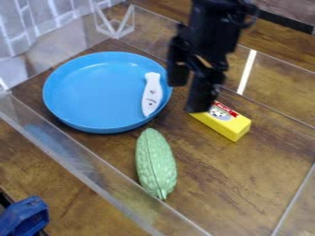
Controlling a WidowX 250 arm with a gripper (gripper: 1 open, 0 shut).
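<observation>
The dark gripper (200, 90) hangs over the right side of the blue plate and the top of the yellow box (223, 125), its fingers spread open and blurred. A white toy fish (153, 92) lies on the right part of the blue plate (87, 92). Below the plate lies a green corn-shaped object (155, 161). The gripper hides part of the yellow box's upper end.
A blue object (20, 218) sits at the lower left corner. The wooden surface is clear at the right and lower right. Clear walls run along the left side.
</observation>
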